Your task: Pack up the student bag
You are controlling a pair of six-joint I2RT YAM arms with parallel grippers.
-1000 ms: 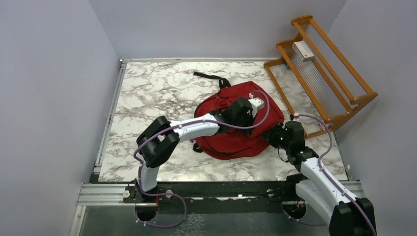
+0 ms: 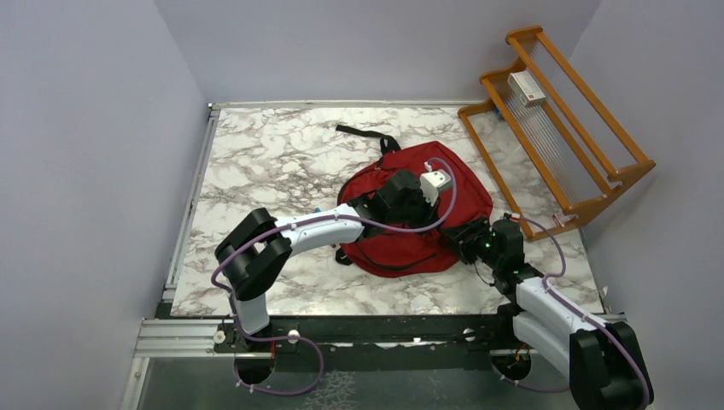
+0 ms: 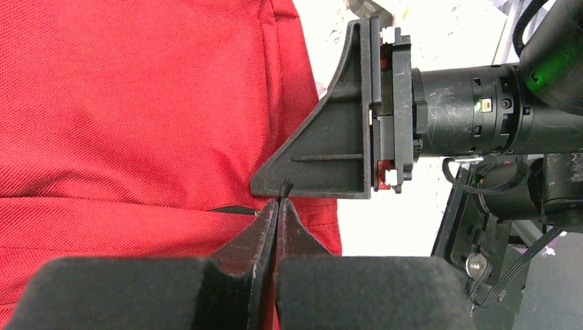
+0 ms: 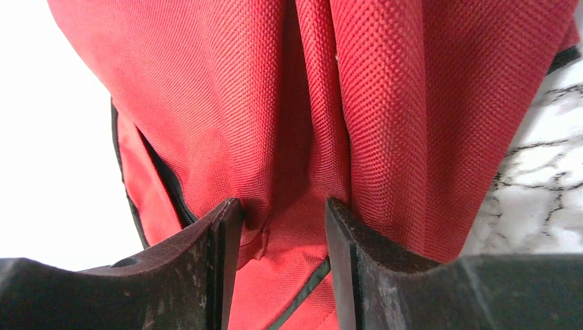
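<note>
A red backpack (image 2: pixel 394 258) lies on the marble table, partly hidden under both arms, with black straps toward the back. My left gripper is shut over the bag's fabric near a black zipper slit; I see nothing clear between its fingertips. In the left wrist view, the right gripper's black body is just beyond them. My right gripper stands open low on the bag's right part, red folds (image 4: pixel 378 117) between and in front of its fingers.
A wooden rack (image 2: pixel 559 111) at the back right holds a white box (image 2: pixel 527 89). The table's left part (image 2: pixel 239 171) is clear.
The right arm has moved slightly left and down onto the bag. The left arm has shifted a little left since about a second ago.
</note>
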